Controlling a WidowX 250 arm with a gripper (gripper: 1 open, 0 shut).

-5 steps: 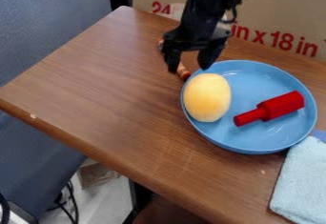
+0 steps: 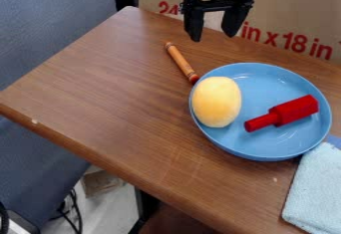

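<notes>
My black gripper is raised at the top of the view, open, with nothing between its fingers. Below it an orange stick lies on the wooden table, its lower end close to the rim of a blue plate. The plate holds a pale yellow oval object on its left and a red cylinder with a narrower handle on its right.
A light blue cloth lies at the front right. Cardboard stands behind the table, whose left part is clear. A grey padded surface borders it on the left.
My gripper has risen and moved back, away from the orange stick and plate, uncovering the stick. The objects on the table look unmoved.
</notes>
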